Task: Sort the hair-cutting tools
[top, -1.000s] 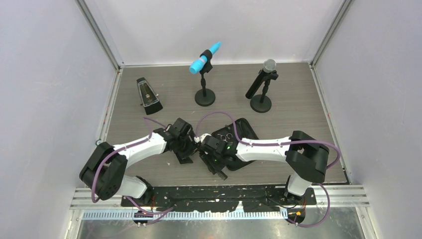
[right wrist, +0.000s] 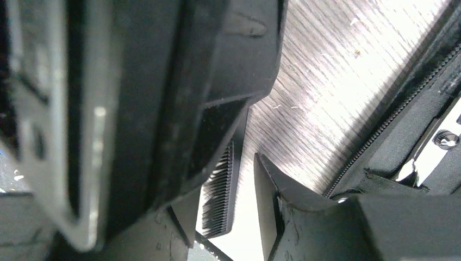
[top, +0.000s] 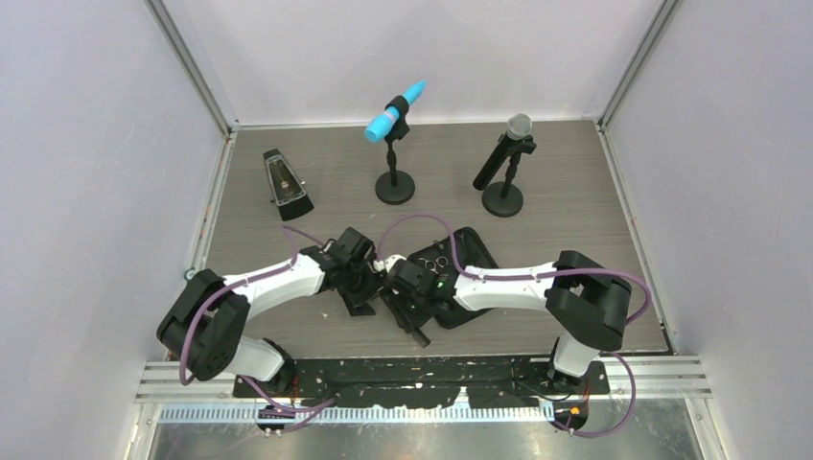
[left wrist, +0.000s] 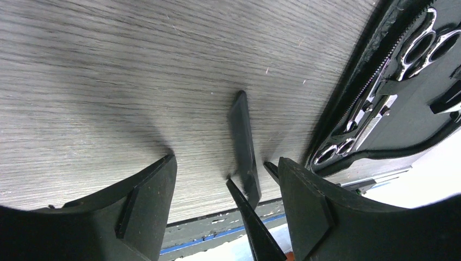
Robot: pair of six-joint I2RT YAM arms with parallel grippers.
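Observation:
A thin black comb (left wrist: 243, 141) lies on the table between the pouch and my left gripper's left finger. My left gripper is open, its fingers apart on either side of the comb. Two slim dark fingertips of my right gripper flank the comb's near part in the left wrist view. The right wrist view shows the comb (right wrist: 225, 193), teeth facing left, between the parted fingers of my right gripper; I see no grip on it. The open black zip pouch (top: 476, 251) holds scissors (left wrist: 418, 46) and thinning shears (left wrist: 375, 122).
My arms nearly touch over the front middle, and the left gripper's body (right wrist: 228, 60) blocks much of the right wrist view. Toward the back stand a metronome (top: 286, 184), a blue microphone (top: 393, 113) and a silver-headed microphone (top: 503, 151), both on stands. Table between them is clear.
Dark finger parts near the table's front have drawn slightly closer together. Both arms have shifted only a little; the pouch and stands are unmoved.

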